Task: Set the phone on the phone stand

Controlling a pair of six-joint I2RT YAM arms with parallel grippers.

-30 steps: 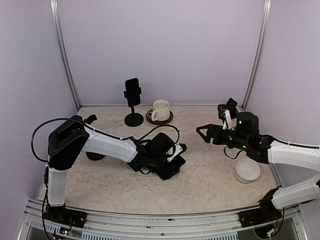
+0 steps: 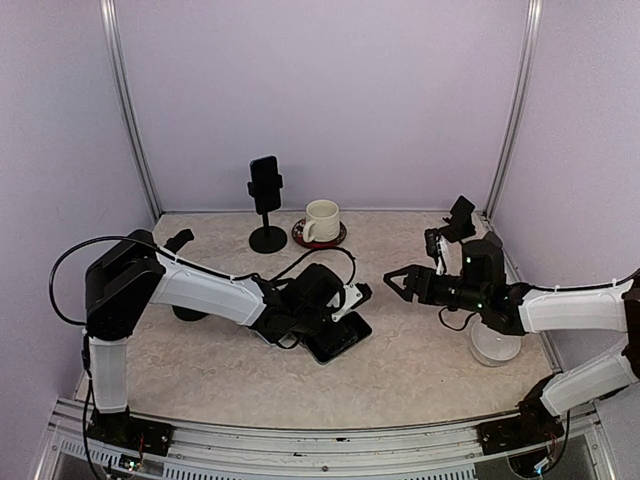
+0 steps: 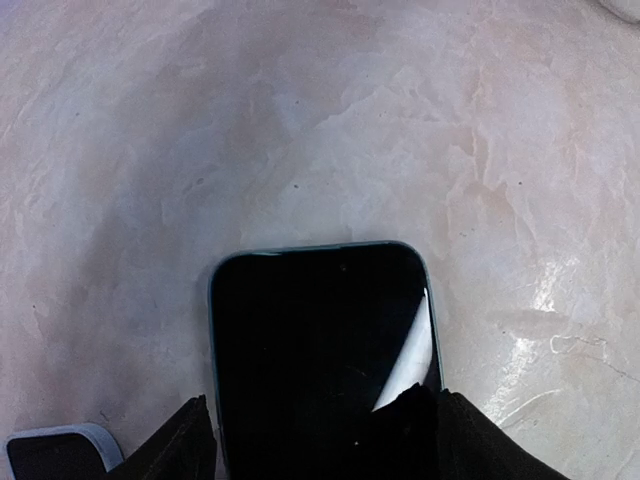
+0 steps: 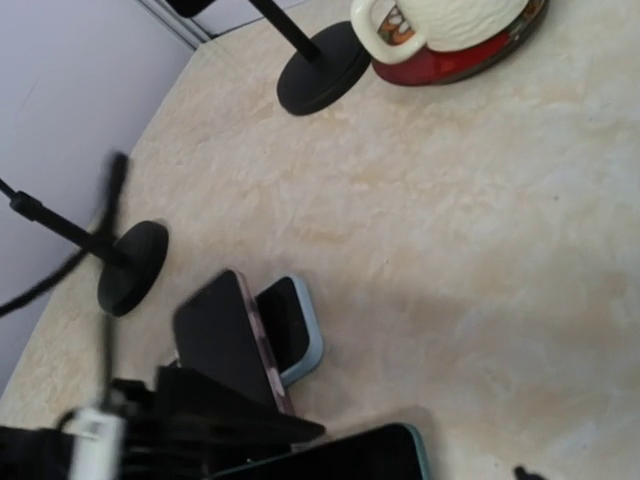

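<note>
A black-screened phone (image 3: pixel 320 350) with a teal rim lies on the table under my left gripper (image 2: pixel 335 318); in the left wrist view the fingers (image 3: pixel 185 450) straddle its sides, parted. In the right wrist view, more phones (image 4: pixel 215 335) lie beside it. Black phone stands stand at the back (image 2: pixel 267 238), with a phone upright on it, at the left (image 4: pixel 130 270), and at the back right (image 2: pixel 460 220). My right gripper (image 2: pixel 398 282) is open above the table, right of the phones.
A white mug (image 2: pixel 321 220) on a red saucer stands at the back middle. A white bowl (image 2: pixel 494 345) sits at the right, below the right arm. The table between the phones and bowl is clear.
My right gripper has moved slightly down and left. My left gripper has shifted slightly left, and more of the phone beneath it shows in the top view.
</note>
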